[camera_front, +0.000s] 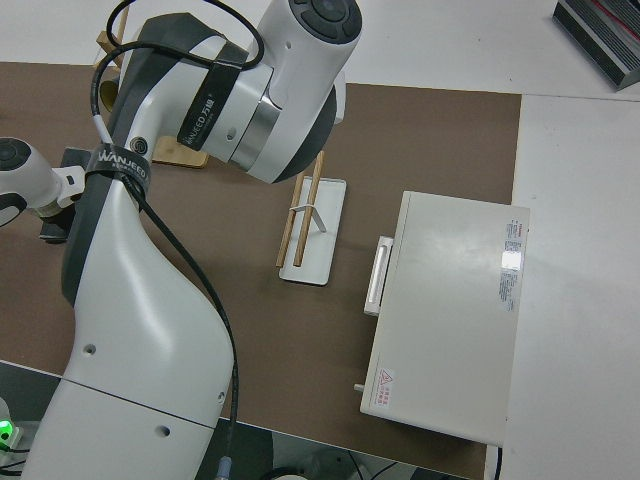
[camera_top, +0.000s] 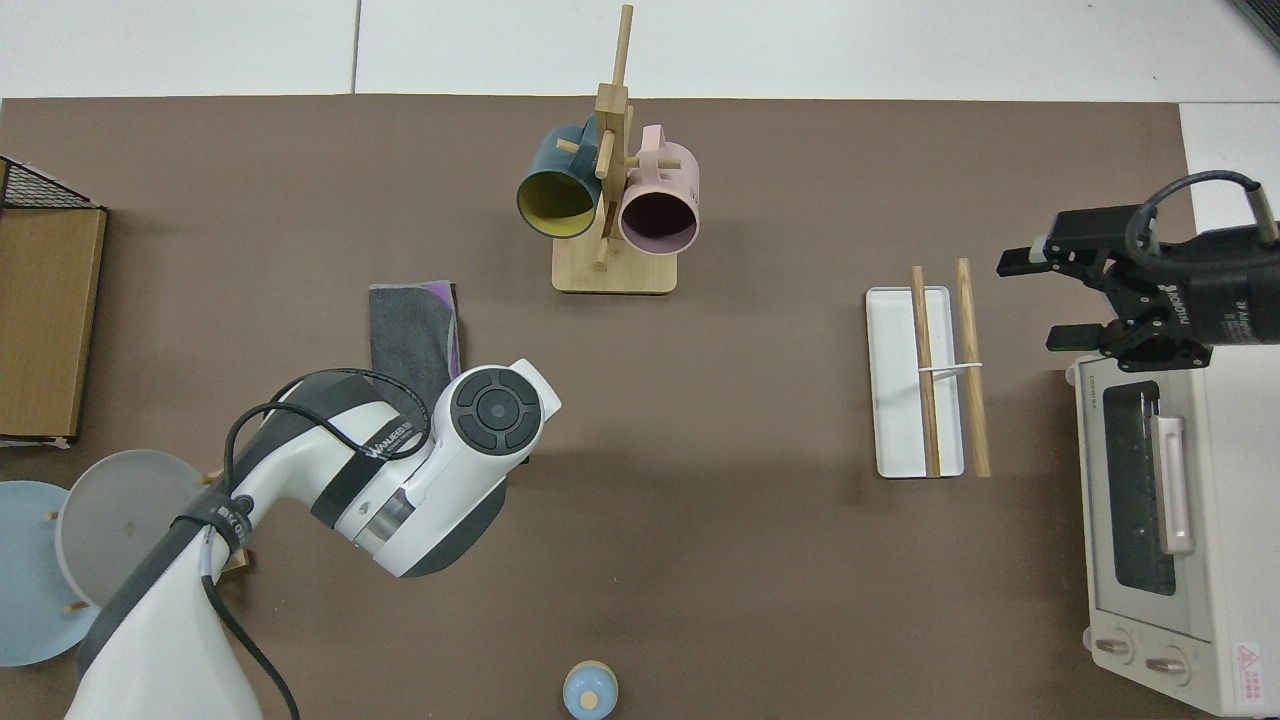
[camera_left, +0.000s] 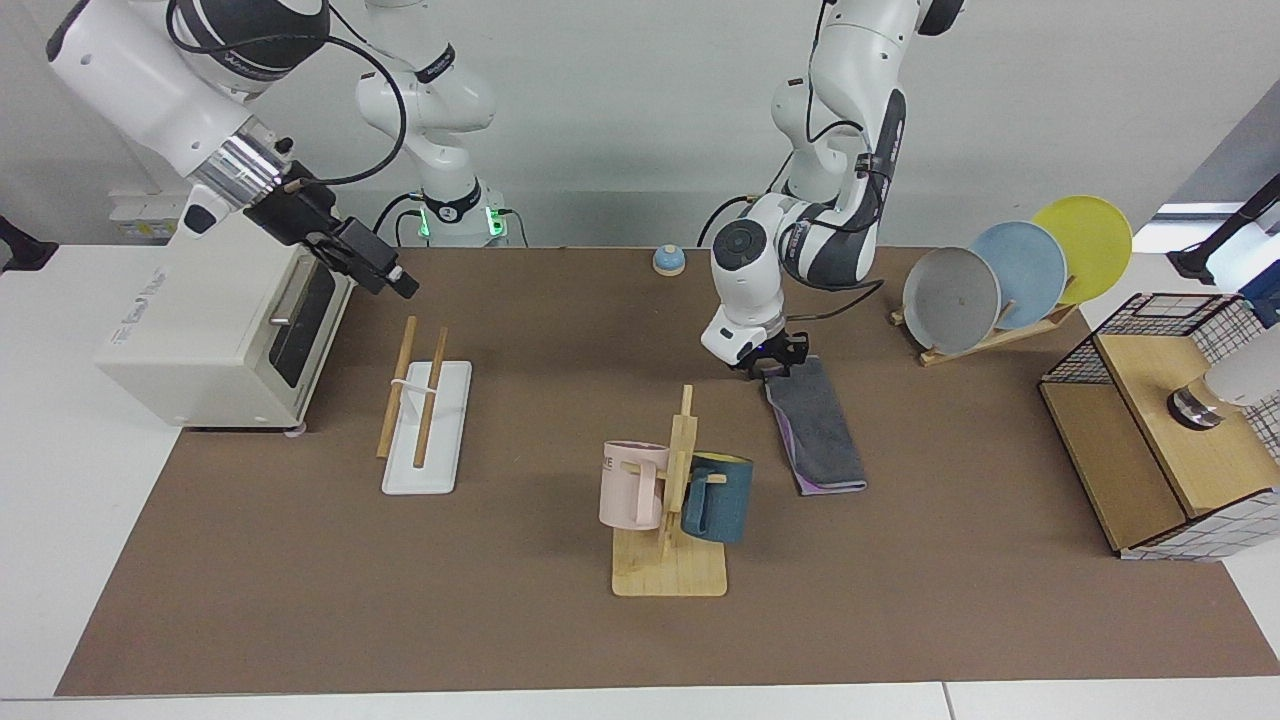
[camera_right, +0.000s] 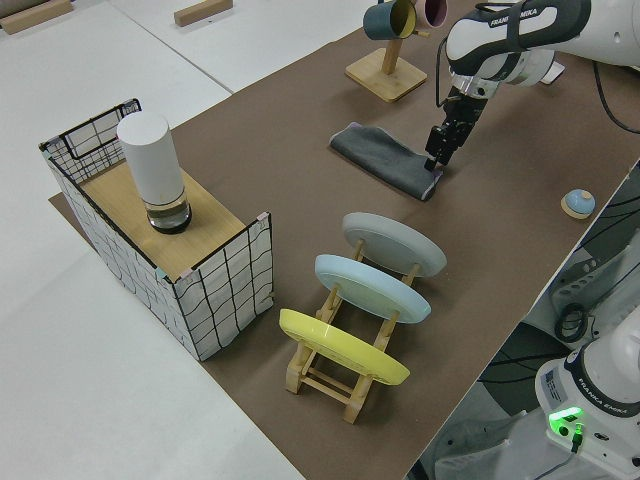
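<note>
A grey towel with a purple edge (camera_left: 819, 432) lies on the brown mat beside the mug tree. One black gripper (camera_right: 436, 150) is low at the towel's near end, pointing down; whether its fingers are closed on the cloth cannot be told, as the white arm covers it from above. The other gripper (camera_top: 1023, 300) hangs high over the white oven (camera_top: 1143, 528), its two fingers apart with nothing between them. A pink mug (camera_top: 659, 192) and a teal mug (camera_top: 558, 180) hang on the wooden tree.
A dish rack holds grey, blue (camera_right: 372, 290) and yellow plates. A wire shelf (camera_right: 230, 290) stands at one side. A white board (camera_top: 891, 384) with wooden sticks and a small blue round object (camera_top: 589, 690) are on the mat, whose middle is clear.
</note>
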